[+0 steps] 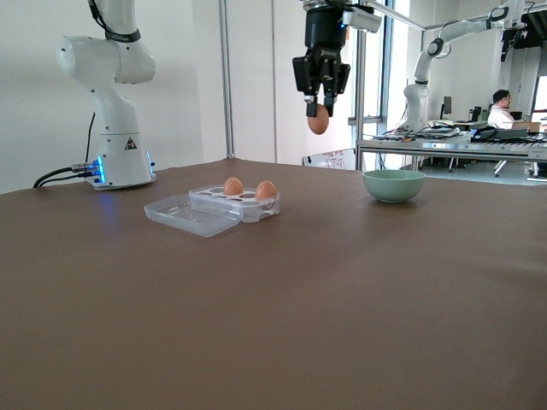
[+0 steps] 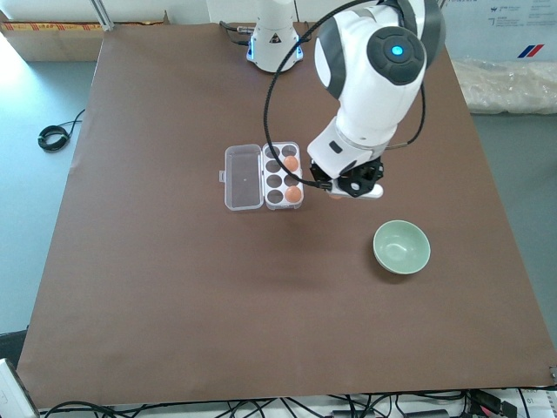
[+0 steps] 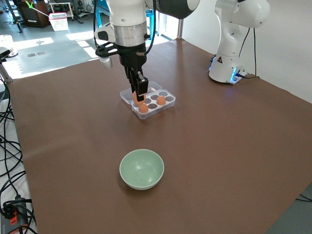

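My black gripper [image 1: 320, 111] is shut on an egg [image 1: 318, 121], held in the air above the table, right of the egg carton in the top view. In the right view the held egg overlaps the carton from behind the fingers. The open plastic carton [image 2: 244, 177] lies on the table with two eggs in its cups, one egg [image 3: 161, 100] and another egg [image 3: 143, 108]; its other visible cups are empty. A pale green bowl [image 2: 401, 247] sits apart from the carton, nearer the lower right in the left view.
My own white arm [image 1: 120, 154] stands on the brown table [image 2: 218, 313] beyond the carton. Cables run along one table edge. Much of the tabletop around the bowl is clear.
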